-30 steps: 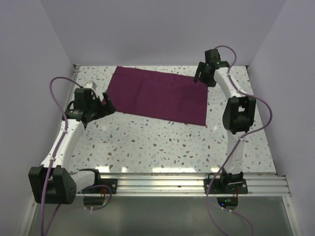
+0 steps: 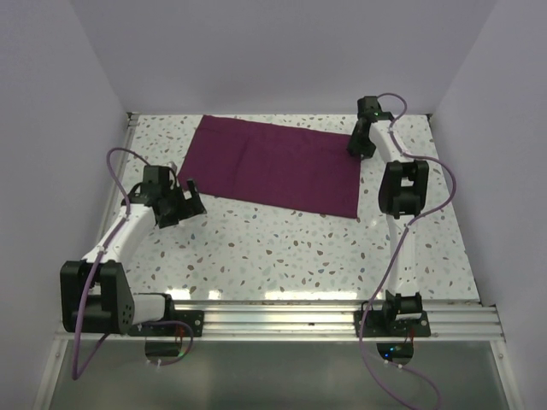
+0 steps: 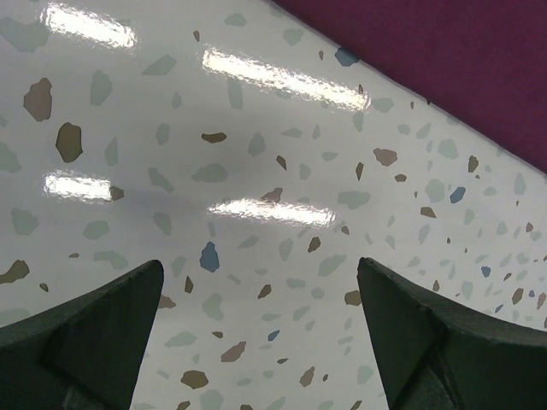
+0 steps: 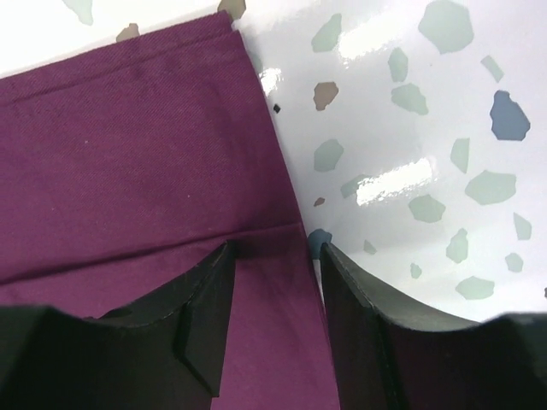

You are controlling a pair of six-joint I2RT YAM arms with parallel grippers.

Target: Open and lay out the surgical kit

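Observation:
A maroon cloth (image 2: 282, 166) lies spread out across the back half of the speckled table, creased lengthwise. At its back right part, my right gripper is low over the cloth's right edge, fingers part open. One finger (image 4: 205, 316) is over the cloth and the other (image 4: 350, 299) at its edge; between them runs a strip of cloth beside a fold line. Whether the fingertips touch the cloth I cannot tell. My left gripper (image 2: 198, 196) hovers in front of the cloth's front left corner, open and empty, with bare tabletop below it in the left wrist view.
Bare speckled table (image 2: 256, 256) stretches in front of the cloth, clear of objects. Grey walls (image 2: 291, 60) close in the back and both sides. A metal rail (image 2: 282, 318) runs along the front edge. Purple cables trail along both arms.
The right gripper has come down over the cloth's right edge and its fingers have narrowed. My left gripper has moved lower and slightly toward the front. The cloth looks unmoved.

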